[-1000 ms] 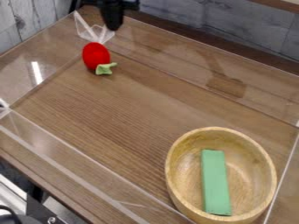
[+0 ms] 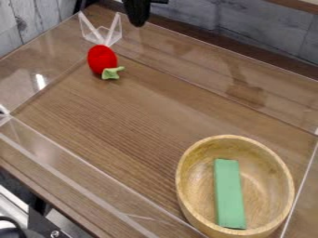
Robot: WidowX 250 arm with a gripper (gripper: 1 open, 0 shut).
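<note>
My gripper (image 2: 137, 13) is a dark shape cut off by the top edge, above the back of the table; its fingers are too small and dark to read. Below and left of it lies a red object (image 2: 102, 59) with a pale green tip, beside a translucent white crinkled item (image 2: 100, 31). At the lower right, a round tan bowl (image 2: 196, 186) holds a green bar (image 2: 229, 192).
The wooden table (image 2: 149, 121) is clear across its middle and back right. Grey panelled walls (image 2: 255, 37) border it at the back and upper left. Dark items lie beyond the front-left edge.
My gripper has moved up and to the right, away from the red object and the translucent item. The objects on the table look unchanged.
</note>
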